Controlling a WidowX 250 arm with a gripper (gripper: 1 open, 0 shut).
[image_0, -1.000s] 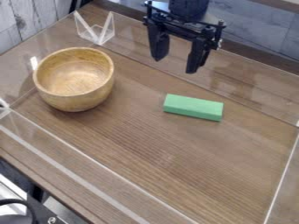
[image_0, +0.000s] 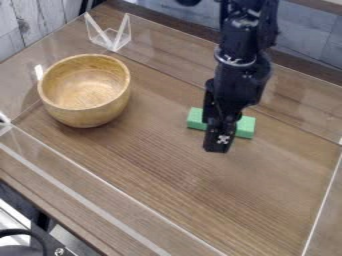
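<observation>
My black gripper (image_0: 217, 137) points down over a green block (image_0: 238, 125) on the wooden table, right of centre. Its fingers are apart, open, and hide part of the block. From this view I cannot tell whether they touch it.
A round wooden bowl (image_0: 83, 93) sits at the left. A clear plastic object (image_0: 107, 33) is at the back left edge. The front and right of the table (image_0: 174, 200) are bare wood.
The arm has come down and toward the front, from above the back of the table to the green block. The block appears to lie where it was.
</observation>
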